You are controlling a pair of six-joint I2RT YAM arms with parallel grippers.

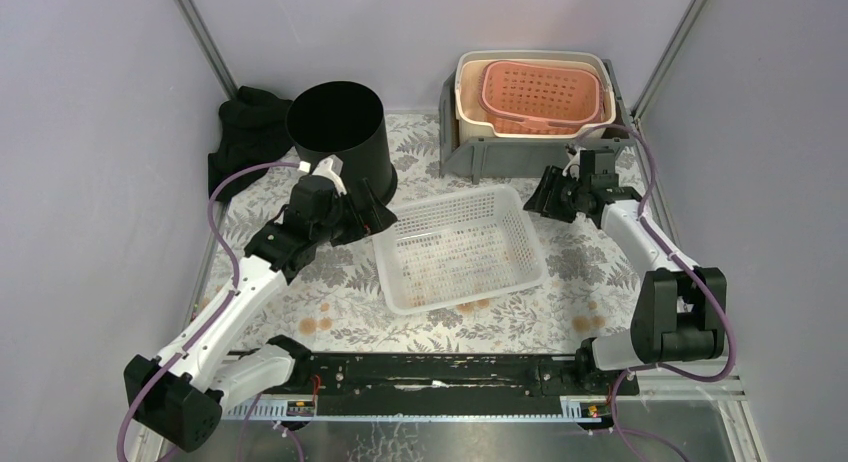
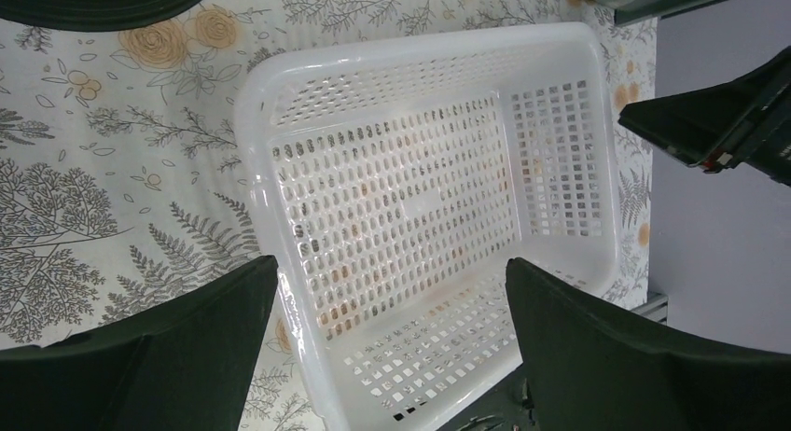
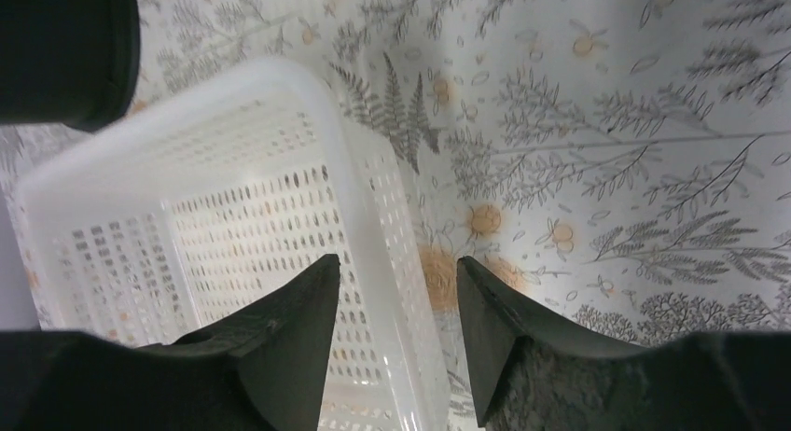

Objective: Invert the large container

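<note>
The white perforated plastic container rests upright on the floral surface, its open top facing up. My left gripper is open above the container's left rim, which runs between its fingers in the left wrist view. My right gripper hangs just beyond the container's right end, fingers parted; in the right wrist view the rim lies between and beneath the fingertips, with nothing visibly held.
A black cylindrical bin stands behind the left gripper, a dark cloth beside it. A grey crate with cream and orange baskets stands at the back right. Floral surface is clear in front.
</note>
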